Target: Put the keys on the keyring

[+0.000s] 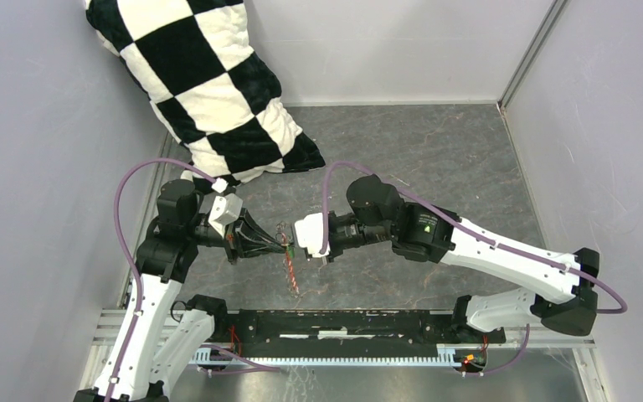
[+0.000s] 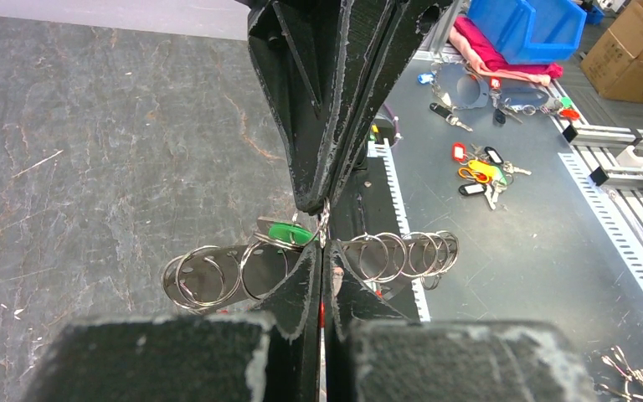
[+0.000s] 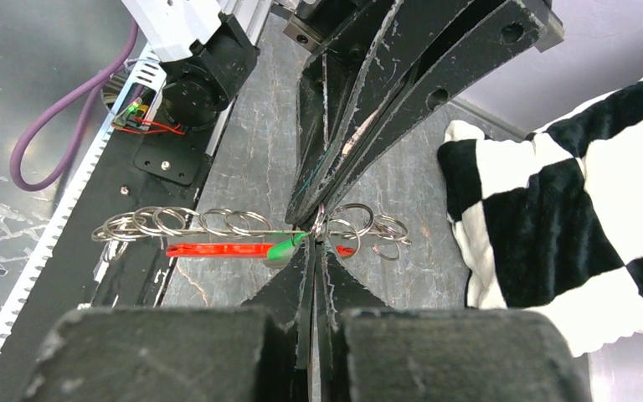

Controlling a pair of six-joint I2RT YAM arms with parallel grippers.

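A keyring strip (image 2: 191,280) carrying several metal rings (image 2: 435,251) hangs in the air between my two grippers. A green piece (image 3: 285,248) and a red strip (image 3: 218,250) show close against it. My left gripper is shut at the strip's middle, with a small metal link (image 2: 324,224) rising from its tips. Facing it, tip almost to tip, my right gripper is shut too. A small upright ring (image 3: 320,218) stands right at its tips; whether it is pinched there cannot be told. In the top view the strip (image 1: 290,272) points towards the front rail.
Bunches of keys with coloured tags (image 2: 481,172) lie on the grey surface outside the front rail. A blue bin (image 2: 536,29) and a cardboard box (image 2: 640,50) stand farther out. A checkered cushion (image 1: 205,79) fills the back left; the floor at right is clear.
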